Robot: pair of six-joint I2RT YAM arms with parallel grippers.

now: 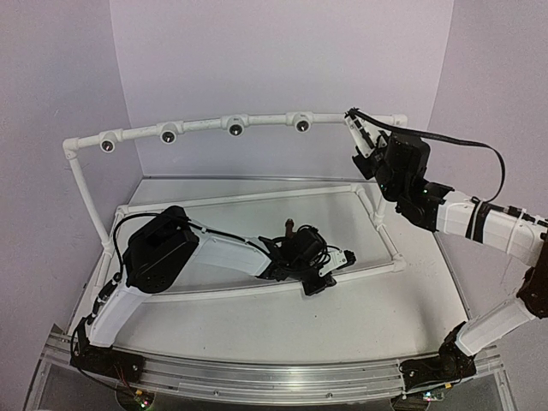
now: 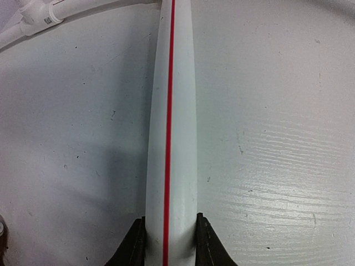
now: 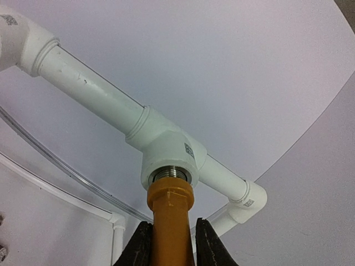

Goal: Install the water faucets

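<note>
An orange faucet (image 3: 172, 227) points up at the threaded opening of a white tee fitting (image 3: 169, 155); bright threads (image 3: 171, 173) show between them. My right gripper is shut on the faucet's body, one finger on each side. From above, the right gripper (image 1: 364, 141) covers the right end of the raised pipe (image 1: 265, 120), and the faucet is hidden. Low over the floor frame, my left gripper is shut on a white pipe with a red line (image 2: 172, 138). The left hand (image 1: 317, 274) reaches the frame's front pipe in the top view.
Several tee fittings with dark openings, such as this one (image 1: 302, 123), line the raised pipe to the left. A small dark reddish object (image 1: 289, 227) stands behind the left hand. Bare white floor (image 1: 282, 330) lies in front of the frame.
</note>
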